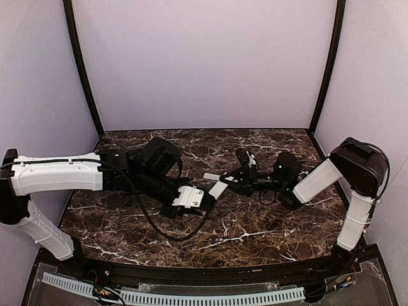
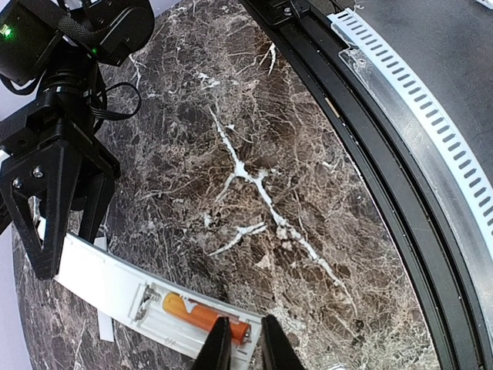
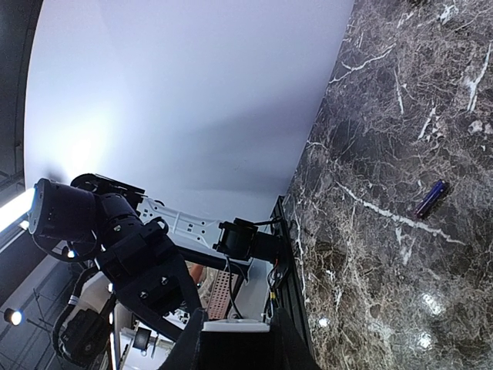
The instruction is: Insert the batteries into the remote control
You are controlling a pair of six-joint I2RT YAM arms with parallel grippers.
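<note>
The white remote is held at one end by my right gripper, shut on it. Its battery compartment faces up in the left wrist view, with an orange battery lying in it beside a visible metal spring. My left gripper is over that compartment end, its tips at the battery; whether they touch it I cannot tell. The tips look slightly parted. In the top view the left arm hides the compartment. A dark blue battery lies loose on the marble table in the right wrist view.
A white strip, likely the cover, lies beside the remote. The marble table is clear toward the front, bounded by a dark front rail and walls at the back and sides.
</note>
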